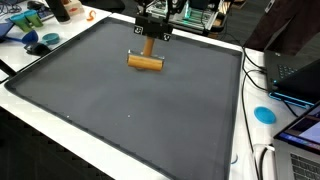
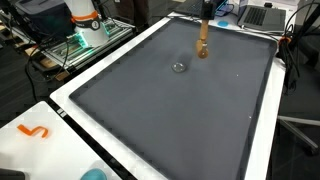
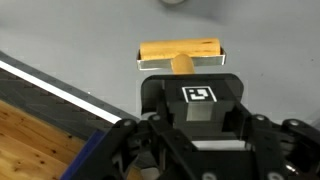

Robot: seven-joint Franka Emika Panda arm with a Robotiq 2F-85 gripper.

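Observation:
A wooden mallet (image 1: 145,62) with metal-edged ends on its tan head hangs toward the far side of the grey board. My gripper (image 1: 153,33) is shut on its handle, above the head. In exterior view 2 the mallet (image 2: 202,48) appears near the board's far edge, handle upward. From the wrist, the mallet head (image 3: 180,49) lies crosswise beyond the gripper, and the black mount with a square marker hides most of the handle. Whether the head touches the board cannot be told.
A small round metal piece (image 2: 179,67) sits on the board (image 2: 160,125) near the mallet. Otherwise the board is clear. A laptop (image 1: 285,80) and a blue disc (image 1: 265,115) are at the right; several tools crowd the far left.

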